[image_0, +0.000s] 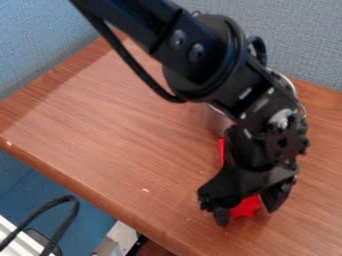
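My black gripper (245, 196) hangs low over the right part of the wooden table, open, its fingers around a red object (243, 208) that lies on the tabletop. Most of that object is hidden behind the gripper; a red strip also shows along the gripper's upper left side. Whether the fingers touch it I cannot tell. Behind the gripper stands a metal pot (214, 120), mostly covered by the arm.
The left and middle of the table (94, 130) are bare. A blue-grey wall runs along the back. Past the near left edge are black cables (54, 210) and a white item below table height.
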